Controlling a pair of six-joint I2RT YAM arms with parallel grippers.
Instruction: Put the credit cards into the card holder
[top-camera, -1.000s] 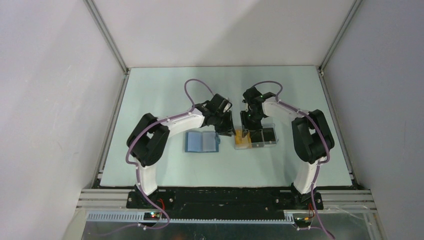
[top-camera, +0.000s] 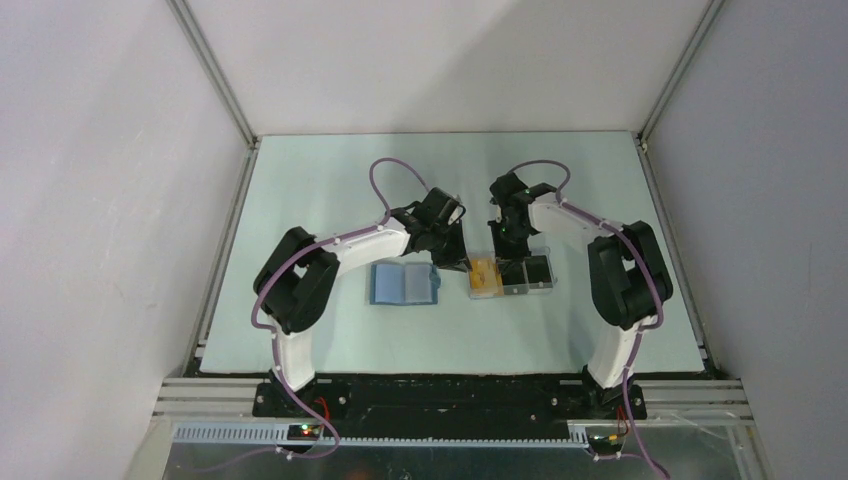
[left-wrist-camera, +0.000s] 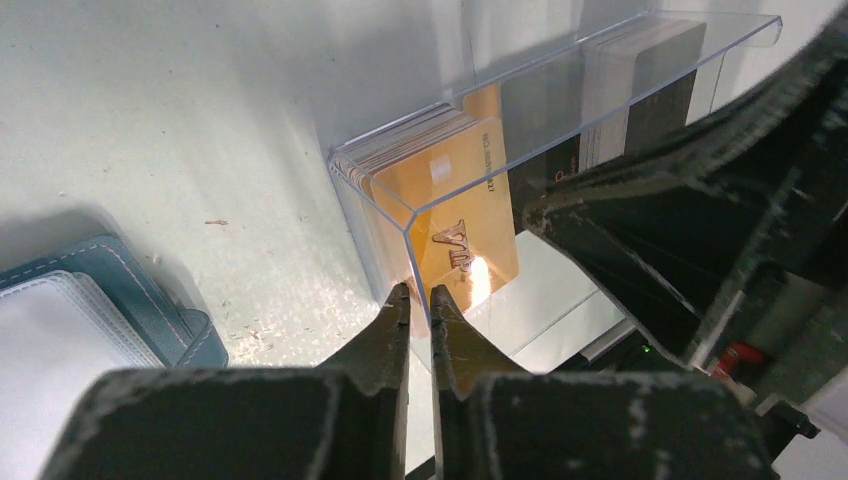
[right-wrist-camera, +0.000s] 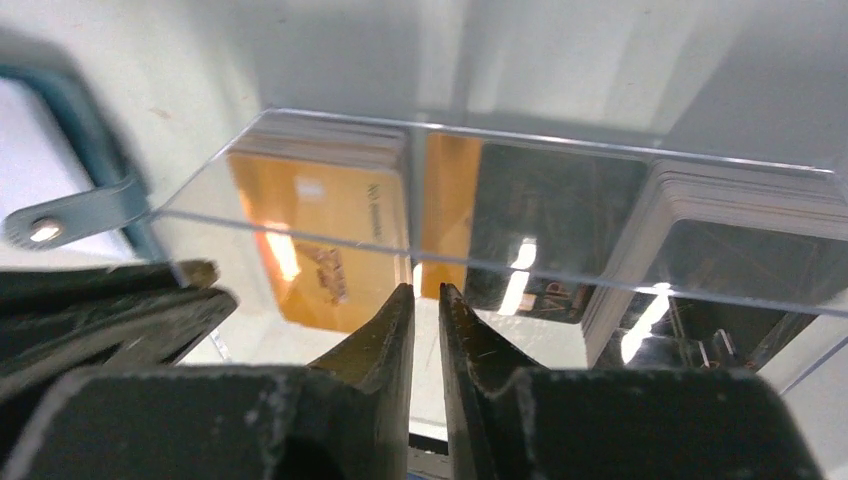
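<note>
An open blue card holder (top-camera: 404, 284) with clear sleeves lies flat left of a clear box (top-camera: 540, 287) of cards. Gold cards (left-wrist-camera: 450, 215) lean as a stack in the box's left compartment, and dark cards (right-wrist-camera: 550, 220) fill the others, with a gold strip (right-wrist-camera: 450, 200) showing beside the middle ones. My left gripper is shut on the box's clear left corner wall. Slightly open, my right gripper hovers over the box around the divide between gold and dark cards, with nothing visible between its fingers.
A snap strap (right-wrist-camera: 85, 212) sticks out from the card holder toward the box. The two grippers are close together over the box. The white table (top-camera: 440, 340) is clear in front and behind.
My right gripper has shifted a little to the right, off the gold cards toward the dark ones. The left arm, box and card holder stay put.
</note>
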